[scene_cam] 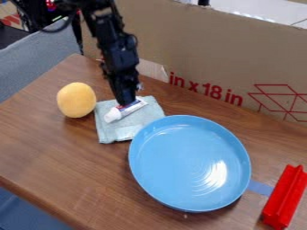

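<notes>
My black gripper (125,95) reaches down from the top left to a pale blue folded cloth (118,130) on the wooden table. A white tube with coloured print (120,113) lies on the cloth, just below the fingertips. The gripper looks shut; whether its tips touch the tube or cloth I cannot tell.
A yellow round object (77,100) stands left of the cloth. A blue plate (168,162) fills the right middle, with a red bar-shaped item (283,196) at the right edge. A cardboard box wall (228,58) closes the back. The front left table is clear.
</notes>
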